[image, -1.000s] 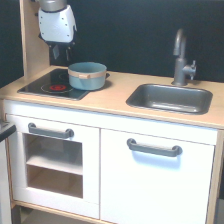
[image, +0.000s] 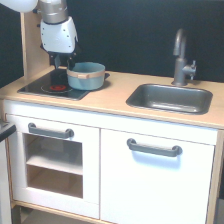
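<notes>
A blue-grey pot (image: 89, 80) rests at the right edge of the black hob (image: 52, 84) on the toy kitchen's counter. The white arm comes down at the upper left, and my dark gripper (image: 62, 64) hangs just left of the pot's rim, above the hob. Its fingers are small and dark against the dark wall, so their opening does not show clearly. Whether they touch the pot's near-left handle cannot be told.
A red ring glows on the hob beneath the gripper. To the right are the sink (image: 170, 97) and a tall grey faucet (image: 181, 58). Counter space between pot and sink is clear. Below are a closed, windowed door with a handle (image: 55, 165) and a closed white cupboard door (image: 143, 182).
The arm and gripper have come down and slightly right, closer to the pot's left side. The pot stands in about the same place.
</notes>
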